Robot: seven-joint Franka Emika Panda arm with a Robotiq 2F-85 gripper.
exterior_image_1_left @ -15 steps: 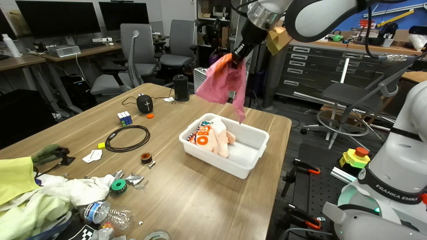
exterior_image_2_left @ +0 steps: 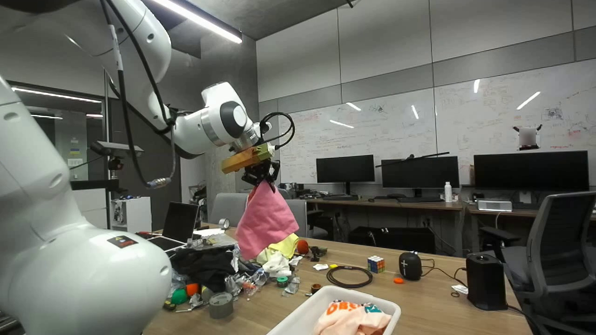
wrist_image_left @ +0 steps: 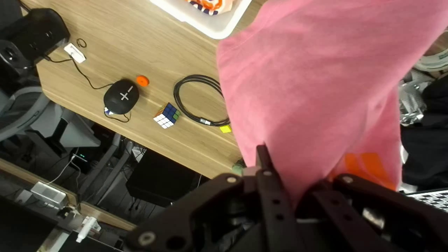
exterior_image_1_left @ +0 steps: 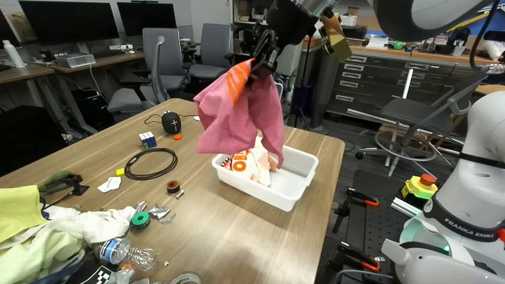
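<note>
A pink cloth with orange marks [exterior_image_1_left: 236, 111] hangs in folds from my gripper [exterior_image_1_left: 261, 71], which is shut on its upper part. In the wrist view the cloth [wrist_image_left: 319, 84] fills much of the right side and covers the gap between the fingers. From exterior view 2 it dangles below the gripper [exterior_image_2_left: 265, 181], clear of the table. The white bin [exterior_image_1_left: 284, 201] stands on the table and holds a peach cloth with orange letters [exterior_image_1_left: 246, 165]. In exterior view 1 the pink cloth hides part of the bin's far rim.
A coiled black cable [exterior_image_1_left: 151, 175], a puzzle cube [exterior_image_1_left: 147, 140] and a round black speaker [exterior_image_1_left: 171, 123] lie left of the bin. Cloths [exterior_image_1_left: 94, 225], a bottle [exterior_image_1_left: 128, 253] and other clutter crowd the near left. The tabletop in front of the bin is bare.
In exterior view 1 my gripper and the pink cloth have shifted left and look larger. The cloth now covers the tall black speaker and part of the bin's back edge.
</note>
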